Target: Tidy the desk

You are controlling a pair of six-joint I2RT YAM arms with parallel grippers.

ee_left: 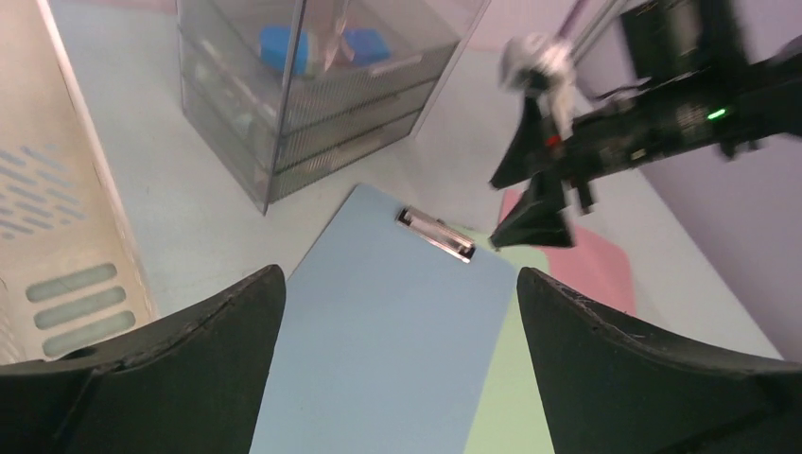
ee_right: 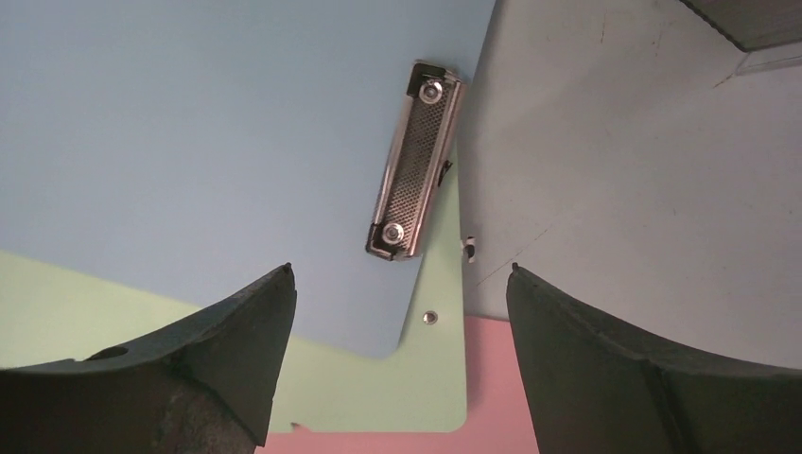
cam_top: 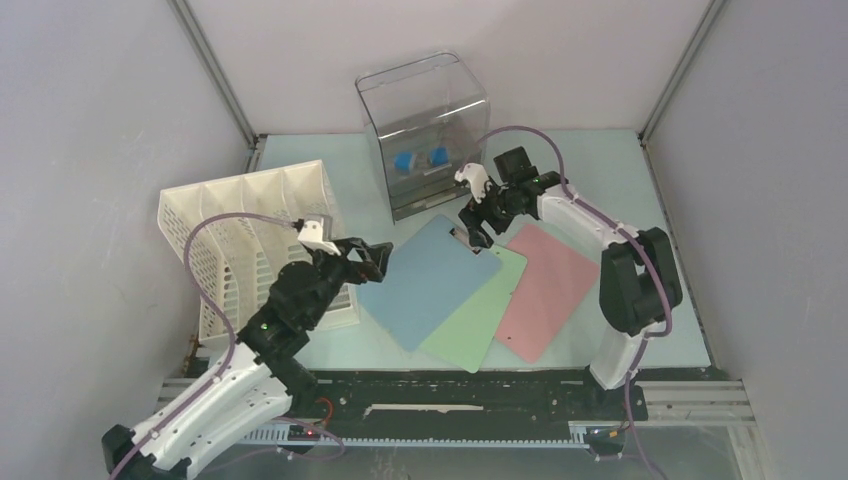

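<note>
Three clipboards lie stacked and fanned on the desk: blue (cam_top: 423,290) on top, green (cam_top: 480,320) under it, pink (cam_top: 551,291) at the right. The blue board's metal clip (ee_right: 416,161) is centred low beneath my right gripper (cam_top: 475,228), whose fingers stand apart with nothing between them. In the left wrist view that gripper hangs just above the clip (ee_left: 435,234). My left gripper (cam_top: 374,260) is open and empty, over the left part of the blue board beside the white rack.
A white slotted rack (cam_top: 190,210) stands at the left. A clear organizer (cam_top: 420,100) with blue items inside stands at the back. Bare desk (cam_top: 625,170) shows at the back right, behind the right arm.
</note>
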